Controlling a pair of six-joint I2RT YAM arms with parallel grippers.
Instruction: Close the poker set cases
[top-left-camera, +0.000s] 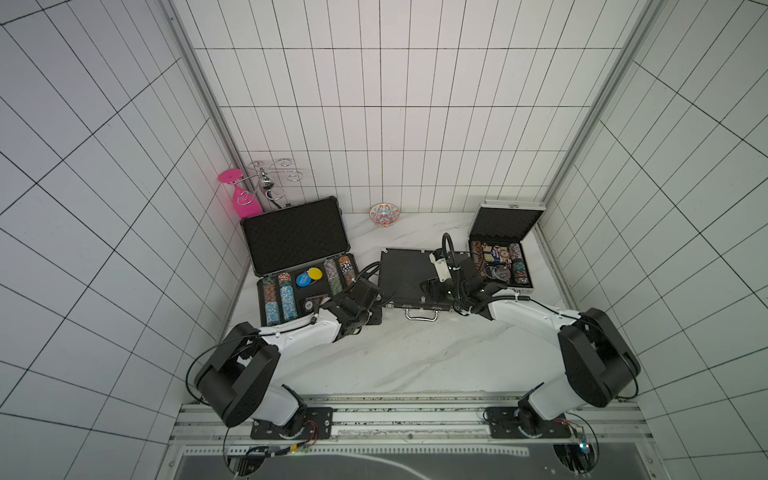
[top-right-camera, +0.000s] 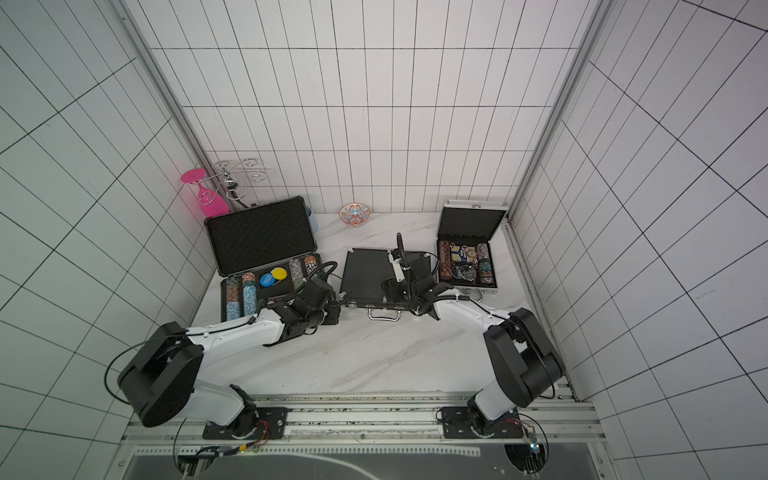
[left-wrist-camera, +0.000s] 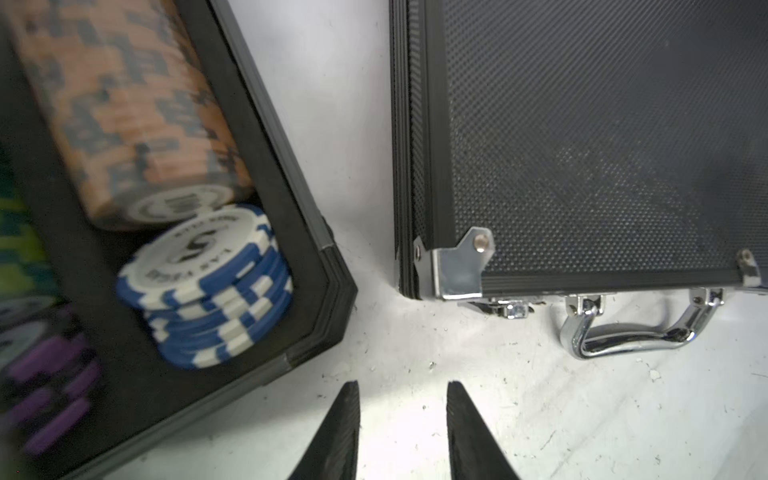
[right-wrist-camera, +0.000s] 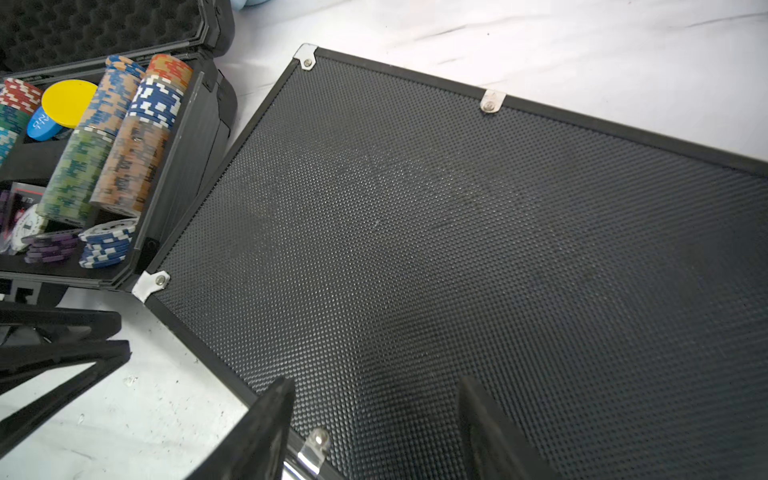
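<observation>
A black textured case (top-left-camera: 412, 272) lies closed at the centre, handle (left-wrist-camera: 632, 342) toward the front. The left case (top-left-camera: 294, 232) stands with lid raised, chip stacks (left-wrist-camera: 132, 120) showing. The smaller right case (top-left-camera: 505, 224) is also open. My left gripper is over the table at the left case's front-right corner, beside the central case, part open with nothing between its fingers. My right gripper hovers over the central case near its front edge, its blurred fingers apart and empty.
A pink object (top-left-camera: 244, 200) with a metal stand is at back left, a patterned bowl (top-left-camera: 384, 213) at back centre. The front strip of white table (top-left-camera: 424, 352) is clear between the arms.
</observation>
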